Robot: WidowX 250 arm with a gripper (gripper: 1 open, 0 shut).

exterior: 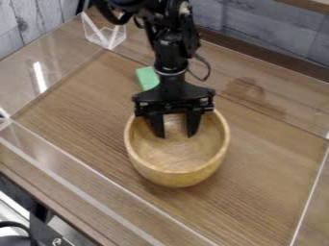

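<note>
A large tan bowl (178, 158) sits on the wooden table (71, 135). My black gripper (172, 125) reaches down from the top into the back half of the bowl, its two fingers apart. I cannot see anything held between them. A green object (148, 79) lies behind the gripper on the left, partly hidden by the arm.
A clear plastic container (106, 31) stands at the back left. A wall and table edge run along the back. The table is bare to the left and right of the bowl.
</note>
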